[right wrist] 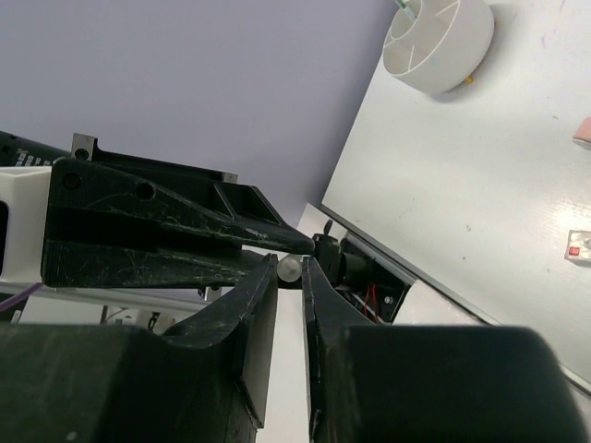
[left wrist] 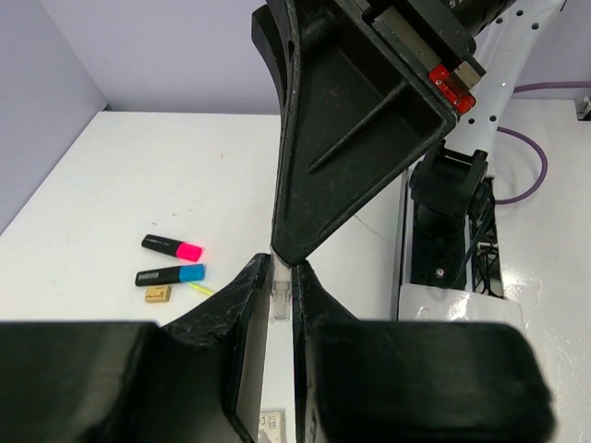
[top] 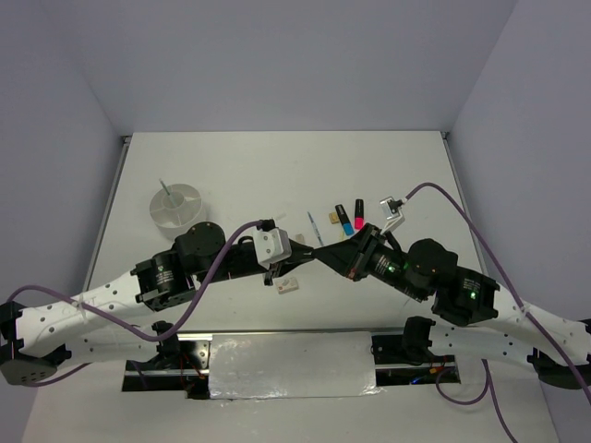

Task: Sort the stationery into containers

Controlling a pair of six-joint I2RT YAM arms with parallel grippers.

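Note:
My left gripper (top: 301, 251) and right gripper (top: 323, 252) meet above the table's middle, both shut on one slim pale, translucent item (left wrist: 281, 295), perhaps a pen; its round end (right wrist: 289, 269) shows between the right fingertips, the rest largely hidden. Pink (top: 358, 215) and blue (top: 344, 220) highlighters, a tan eraser (left wrist: 157, 293) and a yellow pen (left wrist: 202, 289) lie to the right on the table. A white divided holder (top: 175, 210) with a pen in it stands at the left.
A small pale block (top: 286, 284) lies near the front middle, and a thin blue pen (top: 315, 228) behind the grippers. The back of the table (top: 259, 166) is clear.

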